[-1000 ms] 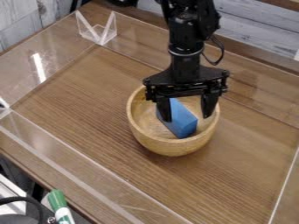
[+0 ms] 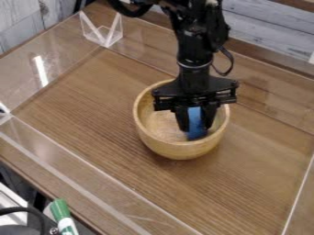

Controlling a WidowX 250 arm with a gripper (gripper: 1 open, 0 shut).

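Note:
A round wooden bowl (image 2: 166, 138) sits on the wooden table, with a small blue block (image 2: 196, 128) inside it. My black gripper (image 2: 196, 116) reaches down from above into the bowl, its fingers at the blue block and partly covering it. Whether the fingers are closed on the block is hard to see.
A clear acrylic piece (image 2: 103, 32) stands at the upper left of the table (image 2: 86, 119). A green-and-white object (image 2: 64, 217) lies at the lower left edge. The right and front of the table are clear.
My fingers have moved inward from a wider spread over the bowl and now hide more of the blue block.

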